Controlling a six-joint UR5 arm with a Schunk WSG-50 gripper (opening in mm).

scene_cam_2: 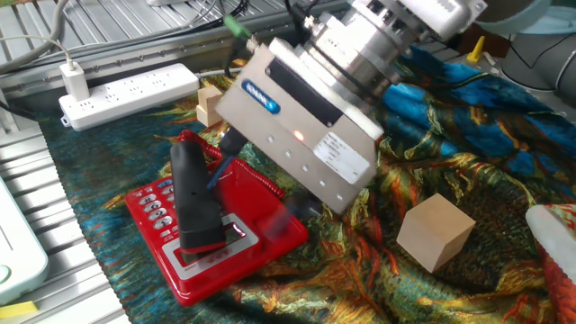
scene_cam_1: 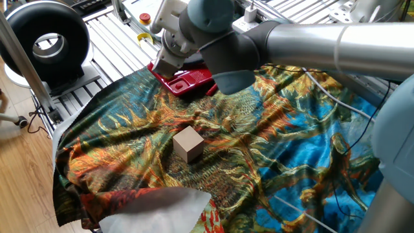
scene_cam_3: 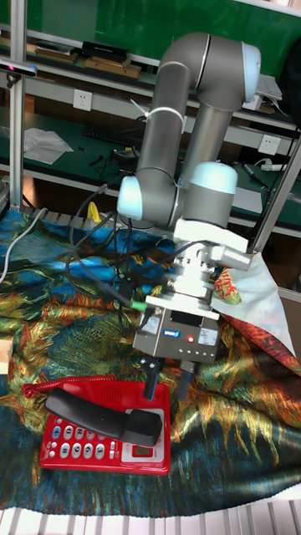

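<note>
A red telephone (scene_cam_2: 283, 236) lies on the patterned cloth, its black handset (scene_cam_2: 191, 193) resting slantwise across the body. In exterior view 3 the same telephone (scene_cam_3: 63, 459) is at lower left, with the handset (scene_cam_3: 89, 412) over its upper part. My gripper (scene_cam_2: 247, 207) hangs tilted over the telephone beside the handset, its two fingers apart and nothing visible between them. From exterior view 3, the gripper (scene_cam_3: 166, 397) appears near the handset's right end. Whether a fingertip touches the telephone I cannot tell. In exterior view 1 the arm hides part of the telephone (scene_cam_1: 187, 81).
A wooden cube (scene_cam_1: 188, 144) sits on the rumpled cloth (scene_cam_1: 123, 149). Smaller wooden blocks (scene_cam_2: 209, 106) stand behind the telephone, near a white power strip (scene_cam_2: 135, 94). A black ring-shaped object (scene_cam_1: 48, 42) stands at far left. Much of the cloth around the cube is clear.
</note>
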